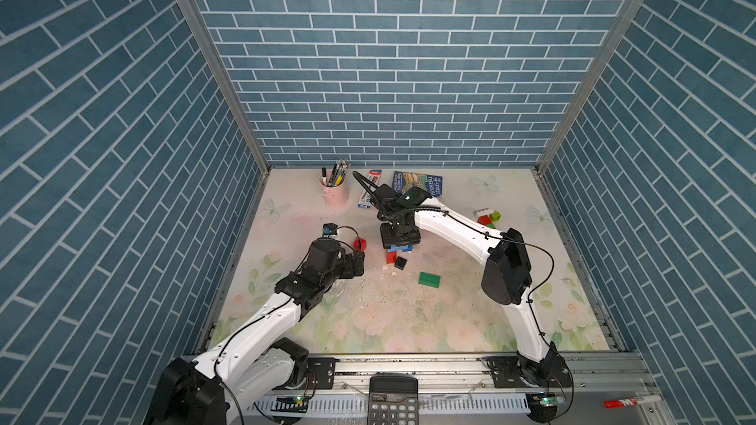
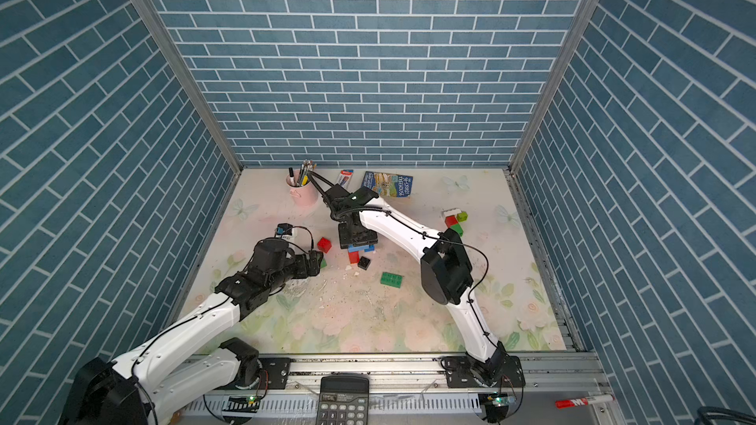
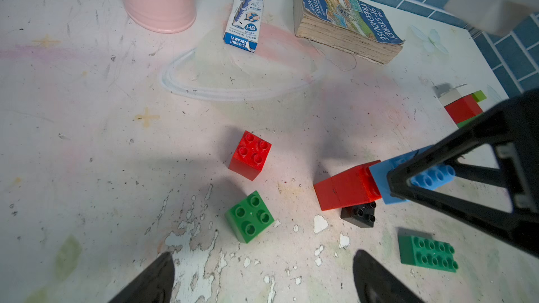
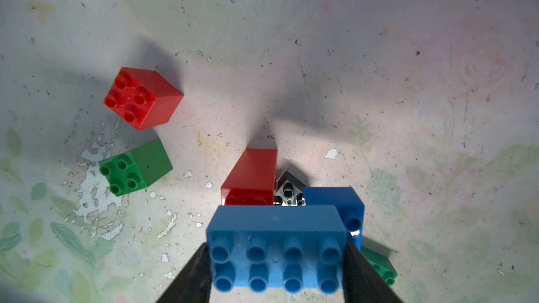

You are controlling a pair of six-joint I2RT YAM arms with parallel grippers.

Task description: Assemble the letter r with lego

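Note:
My right gripper is shut on a light blue brick [image 4: 275,218], gripping it by its two ends. Directly below that brick stands an upright red brick piece; in the left wrist view the blue brick [image 3: 384,182] meets the red top [image 3: 351,185]. Whether their studs are fully pressed together, I cannot tell. A second, darker blue brick [image 4: 337,199] shows partly beneath the right end of the held one. With its fingers [image 3: 381,280] wide apart, my left gripper is open and empty, near a small green brick [image 3: 249,216] and a red brick [image 3: 249,155].
A small black brick [image 3: 359,213] sits against the red piece's foot. Farther right lies a long green brick [image 3: 427,252]. A pink cup [image 1: 334,191], pencil box [image 3: 246,8] and book [image 3: 348,19] line the back. The front table is clear.

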